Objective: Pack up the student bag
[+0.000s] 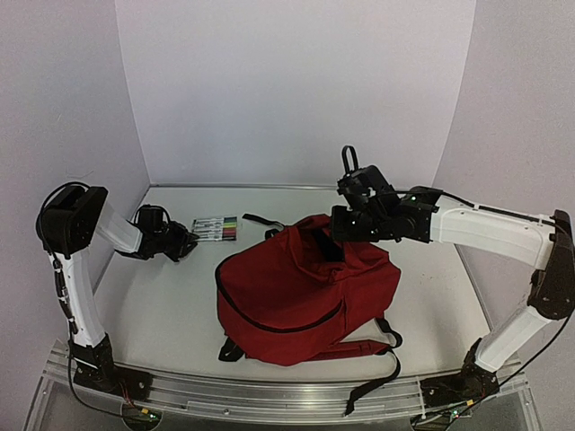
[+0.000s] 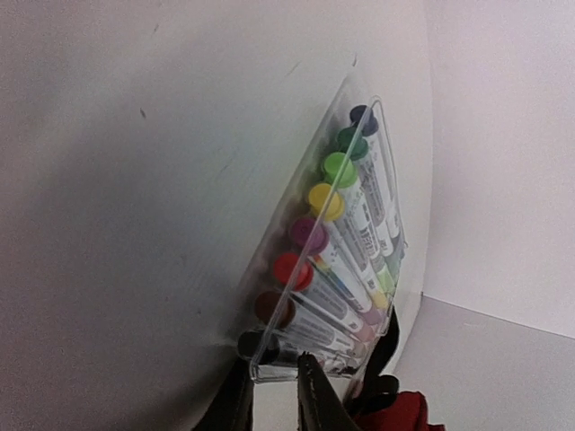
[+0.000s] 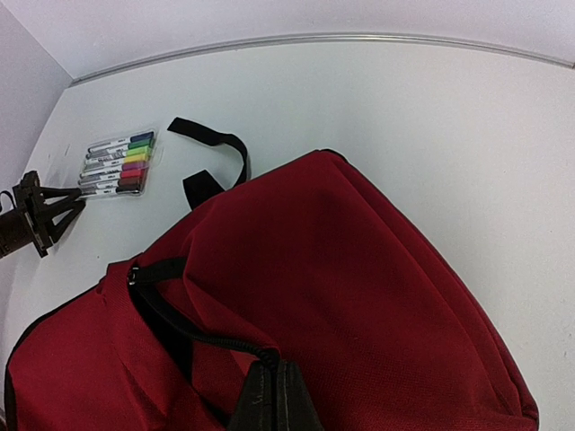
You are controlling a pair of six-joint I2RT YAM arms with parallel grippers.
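Observation:
A red backpack (image 1: 278, 292) lies on the table with its mouth partly open. My right gripper is shut on the black-trimmed edge of that mouth. A clear case of coloured markers (image 2: 337, 233) lies flat on the table, left of the backpack. My left gripper is at the case's near left end, close to the black marker. Its fingers (image 2: 314, 395) are apart, with the end of the case right in front of the gap. Whether they touch the plastic is unclear.
A loose black strap (image 1: 260, 219) reaches from the bag towards the case. More straps (image 1: 373, 386) hang over the table's front edge. Bare table (image 1: 162, 314) shows at the front left, and walls stand close on both sides.

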